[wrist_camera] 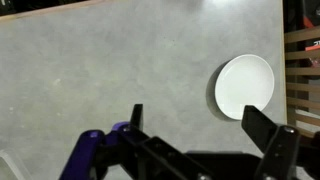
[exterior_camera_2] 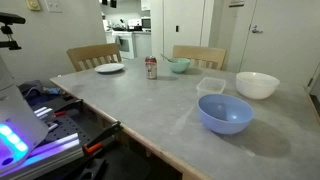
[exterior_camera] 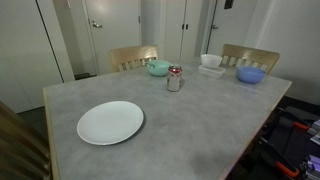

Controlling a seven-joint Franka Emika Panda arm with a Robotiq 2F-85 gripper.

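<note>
My gripper is open high above the grey table, its dark fingers (wrist_camera: 137, 120) spread wide with nothing between them. A round white plate (wrist_camera: 244, 86) lies flat below, toward the right of the wrist view; in exterior view 1 the same plate (exterior_camera: 110, 122) is near the front left. A red-and-silver can (exterior_camera_2: 151, 67) stands upright mid-table. Behind it is a light green bowl (exterior_camera_2: 178, 65). At the other end are a blue bowl (exterior_camera_2: 225, 113), a low clear container (exterior_camera_2: 211, 86) and a white bowl (exterior_camera_2: 257, 85).
Wooden chairs (exterior_camera_2: 199, 55) stand along the table's far side. Much of the grey tabletop (exterior_camera: 190, 115) between the plate and the bowls is bare. The robot's base (exterior_camera_2: 50, 150) sits beside the table's edge. Cabinets and doors fill the background.
</note>
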